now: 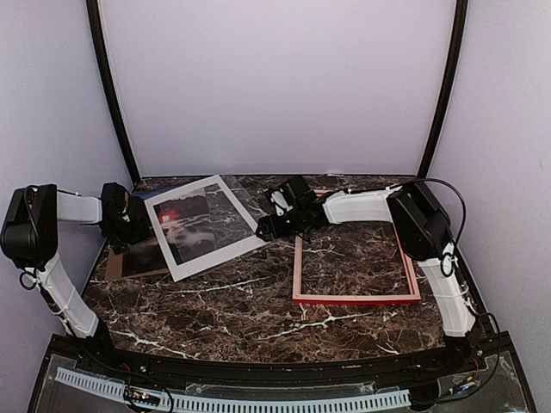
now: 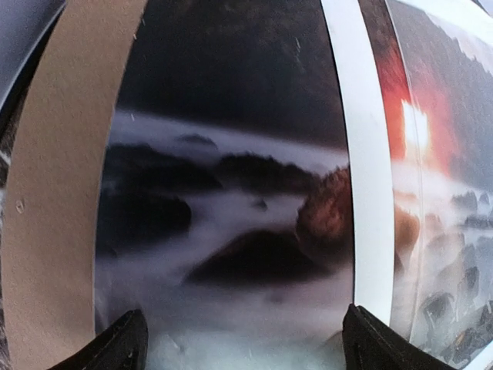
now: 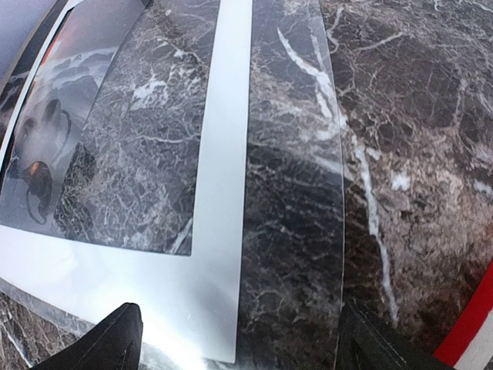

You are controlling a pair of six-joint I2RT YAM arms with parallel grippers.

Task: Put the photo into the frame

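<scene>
The photo (image 2: 231, 193), a dark misty seascape with a red sun, lies at the left of the table. A brown backing board (image 2: 58, 185) shows beside its left edge, and a white mat (image 1: 219, 257) lies over its right part. A clear sheet (image 3: 296, 231) extends past the mat's right side. The frame (image 1: 357, 299), pale wood with a red outer edge, lies on the right. My left gripper stands open above the photo, nothing between its fingers. My right gripper is open too, above the corner of the mat and the clear sheet's edge.
Dark marbled table (image 1: 232, 318) is bare in front of the mat and inside the frame. My right forearm (image 1: 357, 206) crosses over the frame's back part. Walls close off the left, right and back.
</scene>
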